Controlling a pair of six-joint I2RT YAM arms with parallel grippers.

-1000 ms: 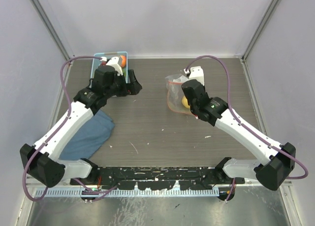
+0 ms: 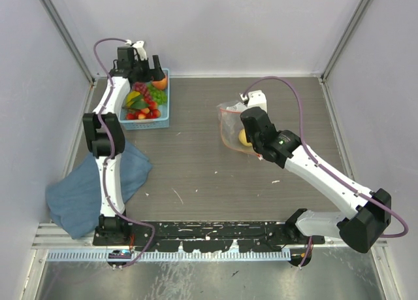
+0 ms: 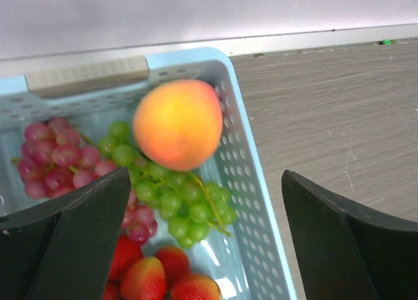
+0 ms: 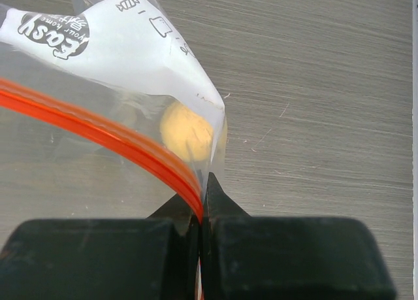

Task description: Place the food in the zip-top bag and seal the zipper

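Note:
Over the far end of the blue basket point(image 3: 264, 202) my left gripper point(image 2: 155, 68) hangs open, nothing between its fingers. Ahead of them, in the left wrist view, an orange-yellow peach-like fruit point(image 3: 178, 125) rests in the basket's corner. Green grapes point(image 3: 189, 208), red grapes point(image 3: 62, 156) and several red fruits point(image 3: 144, 280) lie beside it. My right gripper is shut on the edge of the clear zip top bag point(image 2: 230, 131), by its orange zipper strip point(image 4: 130, 146). The bag's mouth gapes, and a yellow round food point(image 4: 186, 131) sits inside.
A blue cloth point(image 2: 98, 189) lies at the left front of the table. Between basket and bag the wooden tabletop point(image 2: 189, 117) is clear. The back wall point(image 2: 202, 32) rises close behind the basket.
My left arm has swung left and away to the back, from beside the basket to above its far end. The right arm has hardly moved; the bag stays in its grip.

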